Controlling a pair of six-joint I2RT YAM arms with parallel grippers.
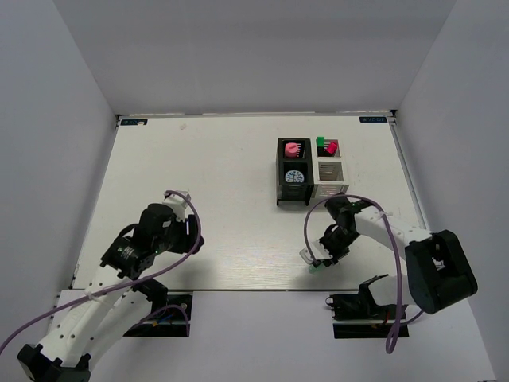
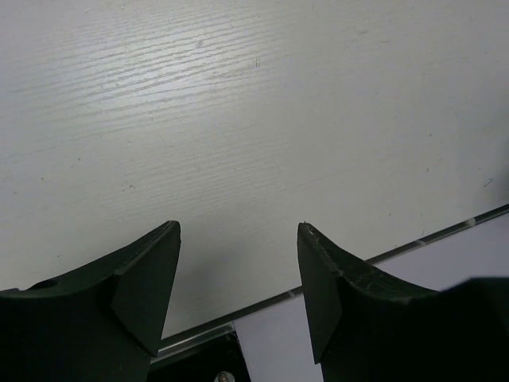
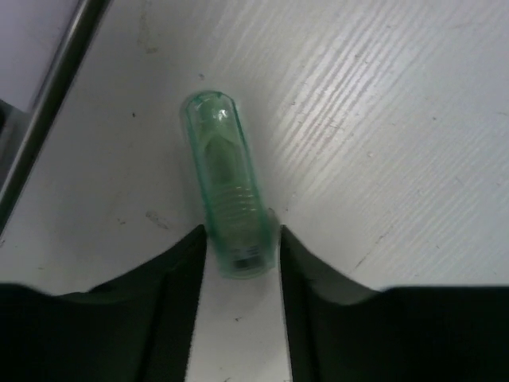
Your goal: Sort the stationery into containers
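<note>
A translucent green tube-shaped item (image 3: 227, 175) lies on the white table near its front edge. In the right wrist view its near end sits between the fingertips of my right gripper, which are part open around it; whether they touch it is hard to tell. From above, the right gripper (image 1: 312, 259) covers most of that item. My left gripper hangs open over bare table at the left, nothing between its fingers. The black container (image 1: 281, 183) holds a pink item (image 1: 292, 150) and a round dial-like item (image 1: 294, 177). Beside it, the white container (image 1: 328, 191) holds green (image 1: 320, 142) and pink-red (image 1: 332, 147) items.
Both containers stand side by side at the back right. The table's middle and left (image 1: 191, 151) are clear. Purple cables (image 1: 390, 239) loop over both arms. The front table edge (image 1: 246, 290) runs close to the green item.
</note>
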